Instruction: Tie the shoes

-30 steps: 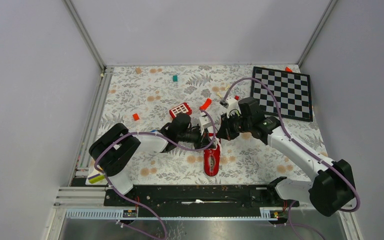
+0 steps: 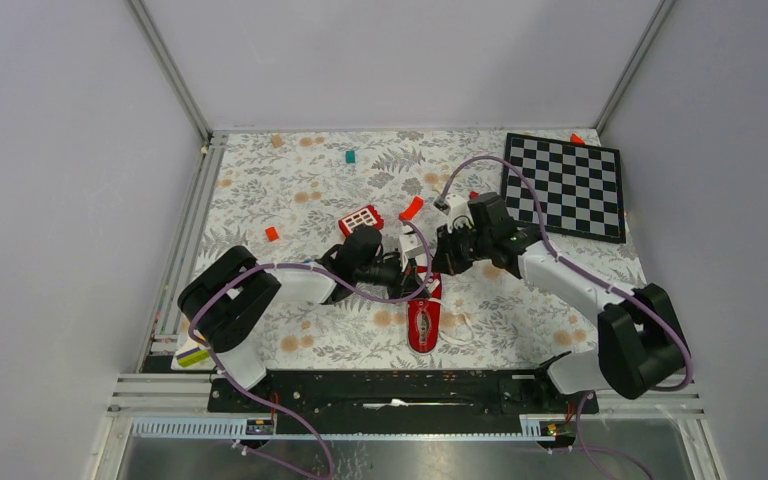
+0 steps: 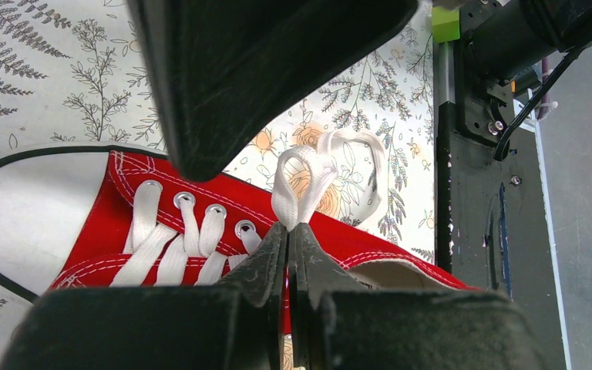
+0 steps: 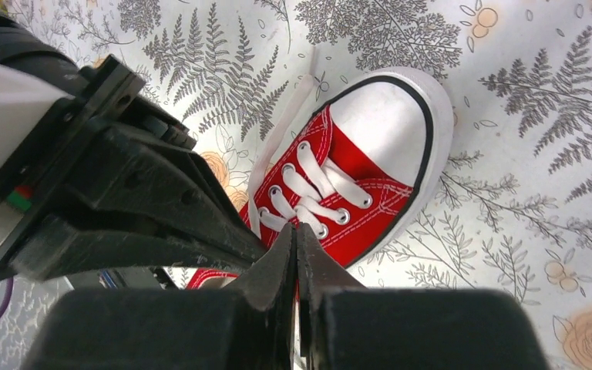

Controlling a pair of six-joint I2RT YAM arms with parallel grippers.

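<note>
A red canvas shoe (image 2: pixel 423 325) with white laces lies upright near the front middle of the table. In the left wrist view my left gripper is shut over the shoe, with a white lace loop (image 3: pixel 308 185) standing up from between its fingertips; more lace lies on the table beyond. My right gripper is shut above the shoe; no lace clearly shows between its fingers. In its view the crossed laces (image 4: pixel 316 185) and a loose lace end (image 4: pixel 281 123) show, partly hidden by the other gripper.
A checkerboard (image 2: pixel 563 187) lies back right. A red-and-white object (image 2: pixel 360 220), an orange curved piece (image 2: pixel 411 208) and several small blocks are scattered behind and left. Both arms crowd the space over the shoe.
The right arm has shifted slightly toward the back, and more lace shows lying to the right of the shoe. The left arm has barely moved.
</note>
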